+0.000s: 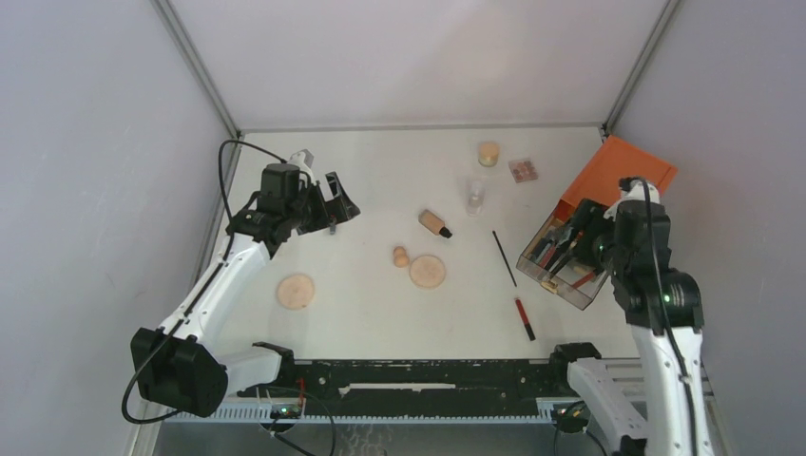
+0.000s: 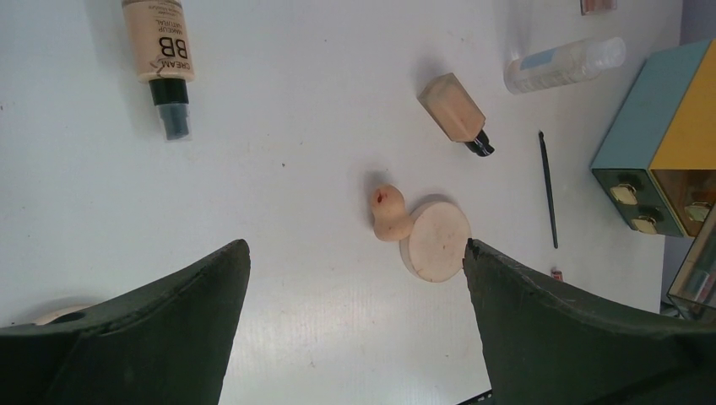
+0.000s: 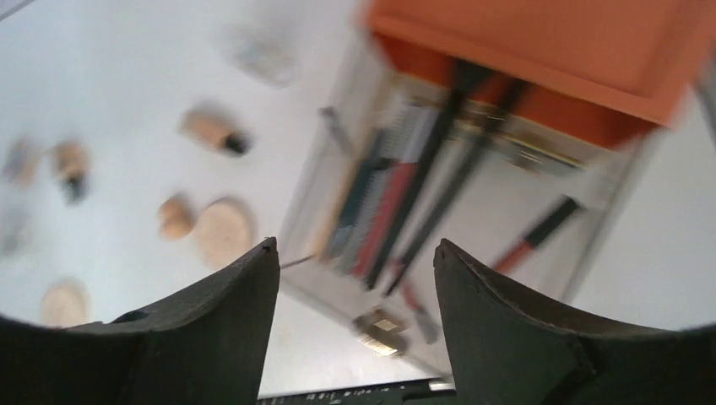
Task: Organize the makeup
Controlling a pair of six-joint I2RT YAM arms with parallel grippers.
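My right gripper is open above the organizer box [image 1: 551, 285], whose clear drawer stands open; brushes and pencils lie inside, blurred in the right wrist view. My left gripper hangs open at the left over a BB cream tube [image 2: 159, 46]. Loose on the table lie a foundation bottle [image 1: 432, 222], a sponge [image 1: 400, 256], two round puffs [image 1: 428, 271], a clear bottle [image 1: 475, 196], a jar [image 1: 489, 153], a palette [image 1: 524, 171], a thin pencil [image 1: 504, 256] and a red pencil [image 1: 525, 317].
The table's middle front [image 1: 371, 323] is bare. Walls bound both sides, close beside the right arm. The open drawer's orange housing rises at its back.
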